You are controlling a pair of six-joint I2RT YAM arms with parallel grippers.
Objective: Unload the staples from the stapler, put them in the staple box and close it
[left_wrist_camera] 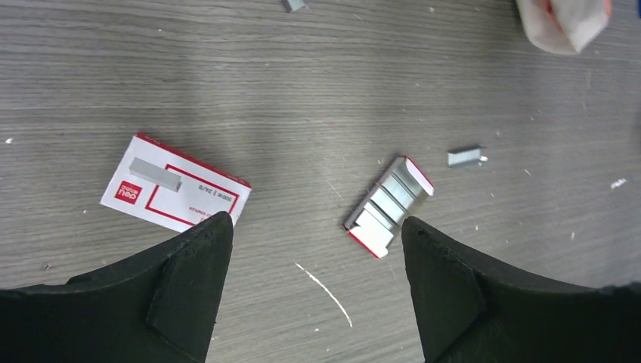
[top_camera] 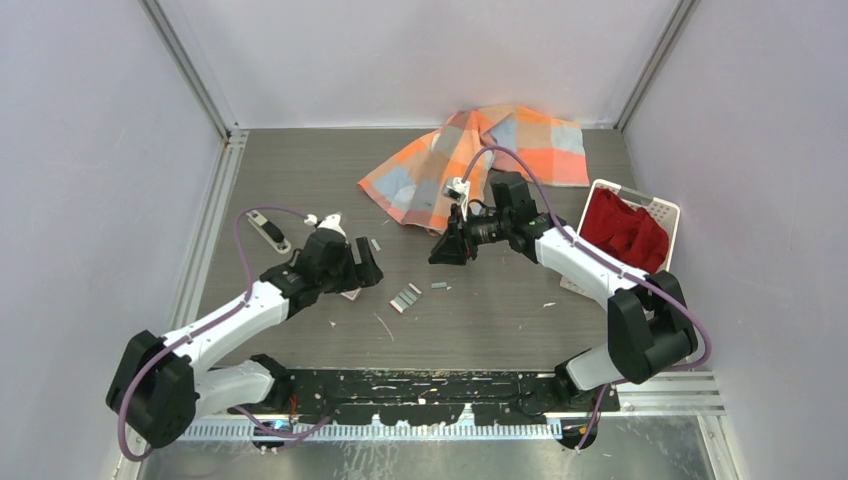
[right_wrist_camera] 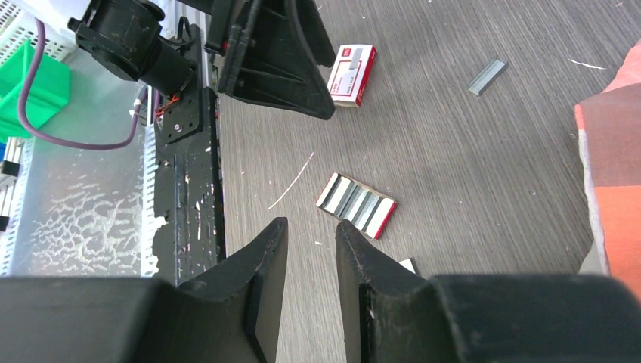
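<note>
A stapler [top_camera: 266, 229] lies at the left of the table, partly behind my left arm. My left gripper hangs open above a staple box [left_wrist_camera: 193, 197] with a staple strip [left_wrist_camera: 155, 172] on it. A small open box of staple strips [top_camera: 406, 297] lies at the centre. Loose strips [left_wrist_camera: 462, 157] lie beside it and farther back [right_wrist_camera: 487, 77]. My right gripper hovers right of the centre, its fingertips close together, nothing visible between them.
A checked cloth [top_camera: 420, 180] covers the back right. A white basket [top_camera: 665, 210] with red cloth stands at the right edge. The front middle of the table is mostly clear.
</note>
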